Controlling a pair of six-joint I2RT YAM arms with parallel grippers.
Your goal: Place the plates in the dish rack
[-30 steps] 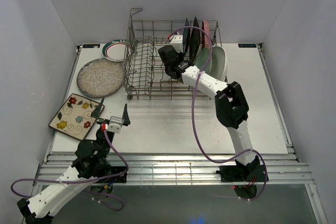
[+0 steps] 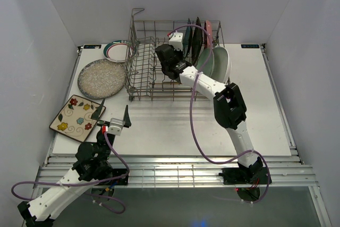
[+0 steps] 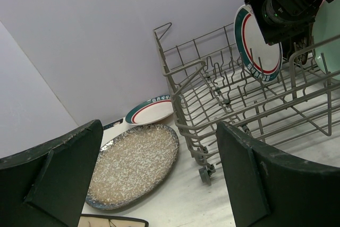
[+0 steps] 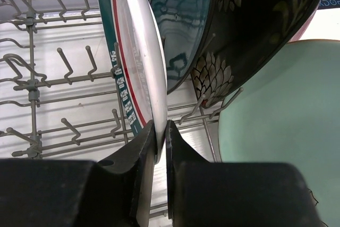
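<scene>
My right gripper is shut on the rim of a white plate [image 4: 143,35] with red and teal bands, standing on edge among the tines of the dish rack [image 2: 143,91]. Beside it stand a teal plate [image 4: 180,19], a dark plate [image 4: 255,14], a pink plate [image 2: 208,30] and green plates [image 4: 276,104]. My left gripper [image 2: 111,111] stands open and empty at lower left, above a square flowered plate [image 2: 69,123]. A speckled round plate [image 2: 101,81] and a banded plate [image 2: 117,51] lie left of the rack.
The rack's left part holds no plates. The counter is clear in front of the rack and to its right [image 2: 260,110]. Pale walls rise behind and at both sides. Purple cables run along both arms.
My right arm and gripper have shifted slightly to the left within the rack. My left arm and the loose plates have not moved.
</scene>
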